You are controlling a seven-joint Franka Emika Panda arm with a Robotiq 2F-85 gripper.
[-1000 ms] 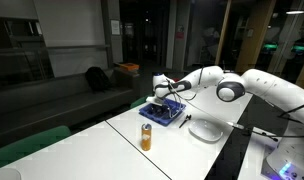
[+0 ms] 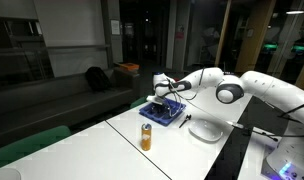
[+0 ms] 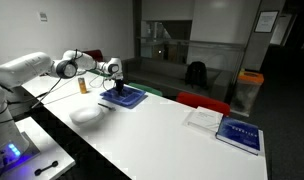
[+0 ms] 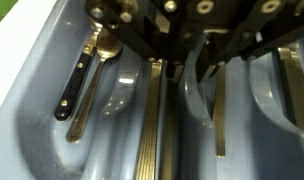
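Note:
The blue cutlery tray (image 2: 172, 112) lies on the white table, below my gripper. Its fingertips stand apart, and no utensil shows clearly held between them. Inside the tray, the wrist view has a black-handled utensil (image 4: 76, 86) and a metal spoon (image 4: 95, 88) at left. Long metal handles (image 4: 149, 130) run close below the fingers, with another handle (image 4: 220, 115) to the right and one more (image 4: 294, 85) at the far right. The upper ends of several pieces are hidden behind the gripper.
A white plate (image 2: 205, 129) and a dark-handled utensil (image 3: 105, 107) lie on the table near the tray. An orange container (image 2: 146, 138) stands nearby. White (image 3: 204, 121) and blue (image 3: 240, 133) flat items lie at the far end. The table between is clear.
The arm and gripper stand almost as before over the tray, with at most a slight shift. The table objects have not moved.

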